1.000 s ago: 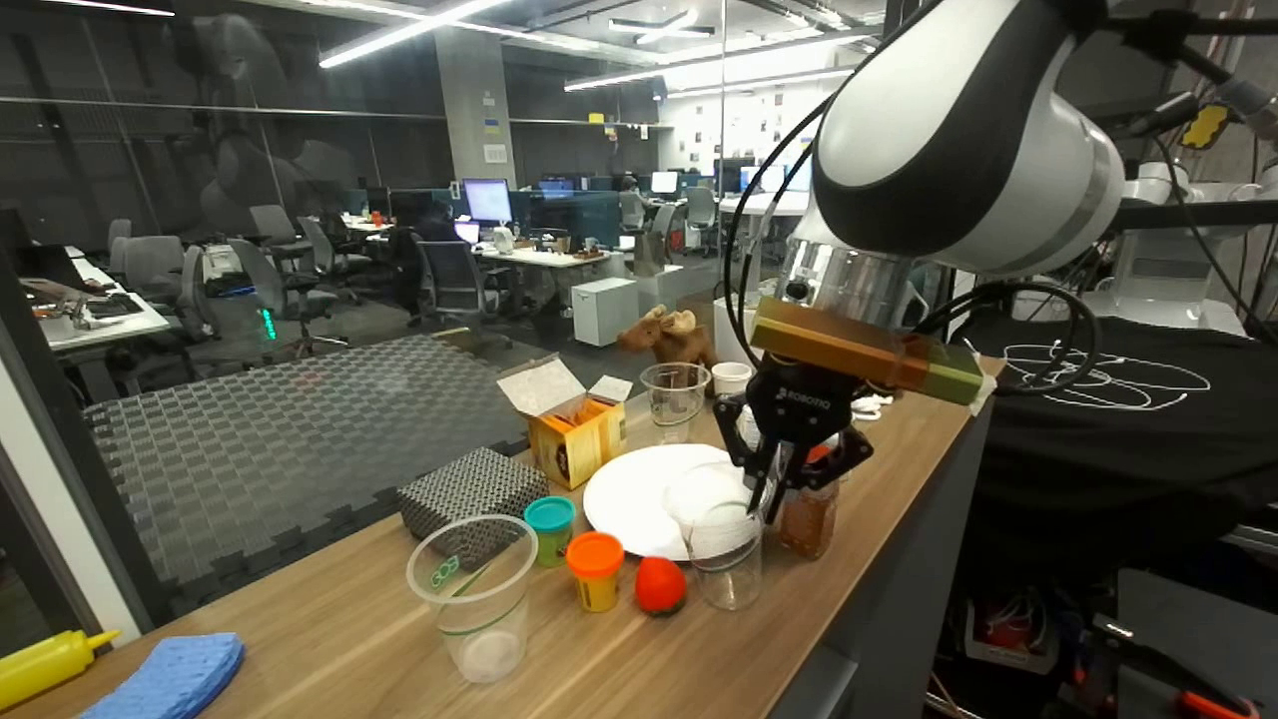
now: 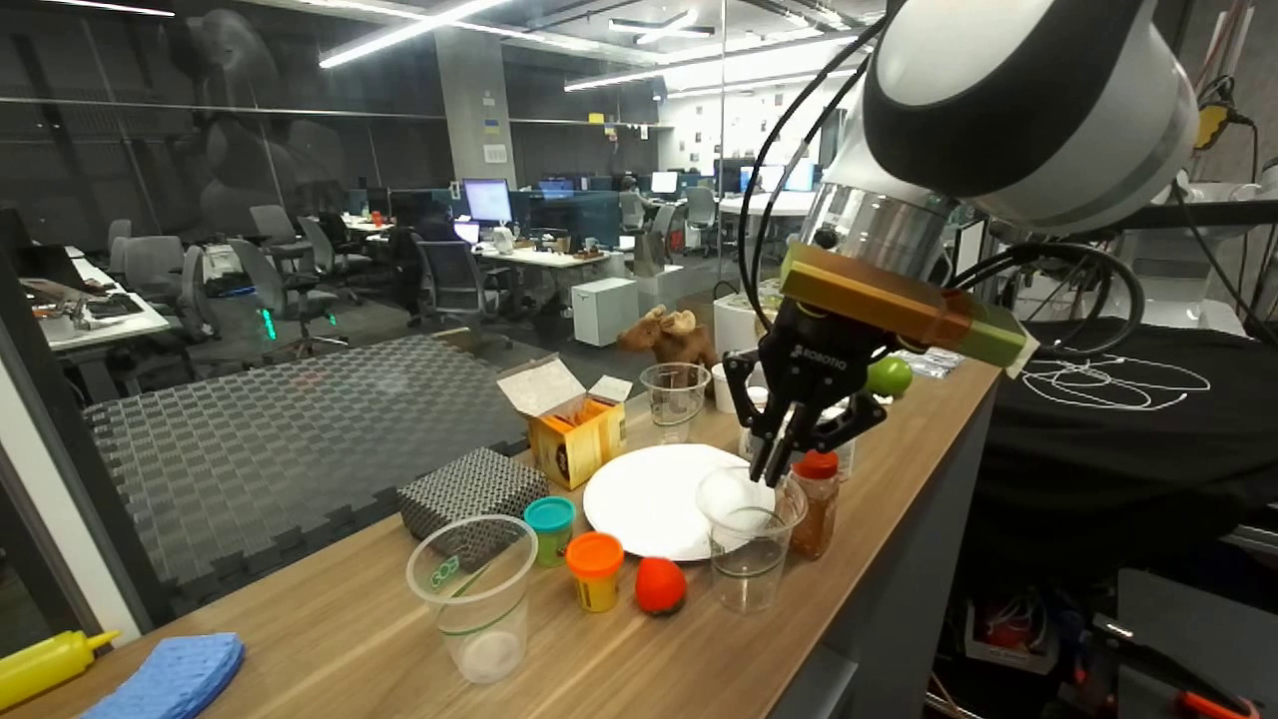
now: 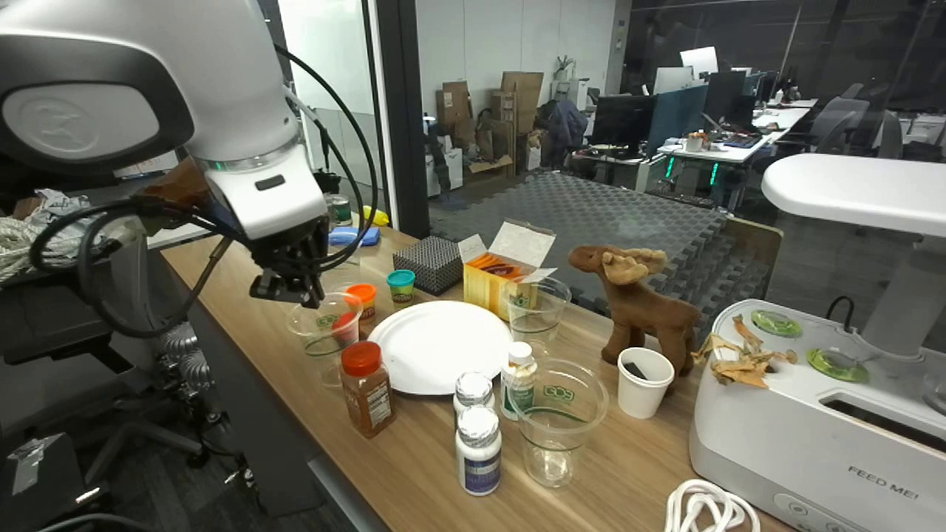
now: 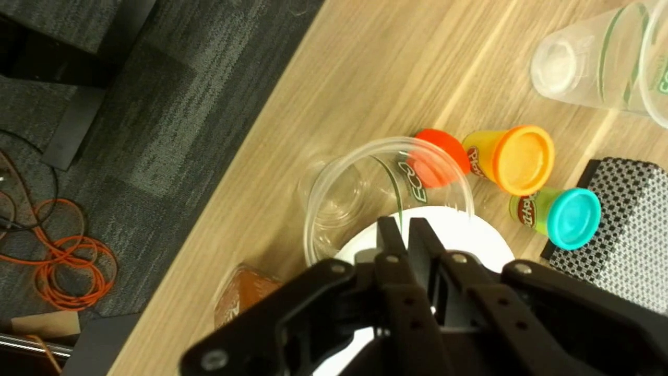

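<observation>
A clear plastic cup (image 2: 748, 557) with a green line stands near the counter's front edge, beside a red tomato-like item (image 2: 660, 586) and a red-capped spice bottle (image 2: 815, 515). My gripper (image 2: 768, 472) points down at its rim. In the wrist view, the gripper has its fingers close together over the near side of the cup (image 4: 414, 181), with a narrow gap between them. The fingers are shut on the cup's thin wall. From the other side, the cup (image 3: 324, 333) appears just below the dark fingers.
Behind the cup lies a white plate (image 2: 647, 503). Play-Doh tubs, orange-lidded (image 2: 595, 573) and teal-lidded (image 2: 550, 529), stand to the left, near another clear cup (image 2: 485, 617). Pill bottles (image 3: 479, 452) and more cups crowd the far end. Bare wood (image 2: 347, 599) shows at the front left.
My gripper has risen a little, with its fingers now closer together. The cup beneath it has shifted slightly right and appears more upright, with its rim nearer the spice bottle.
</observation>
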